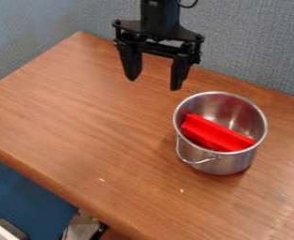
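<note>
A steel pot (231,111) with a wire handle stands on the wooden table at the right. Inside it lies a red bar-shaped object (213,134), tilted along the pot. My black gripper (154,75) hangs open over the table, above and left of the pot, with nothing between its fingers.
The wooden table (80,122) is bare to the left and front of the pot. A grey padded wall runs along the back. Beyond the table's left edge at the bottom is a blue floor with some clutter.
</note>
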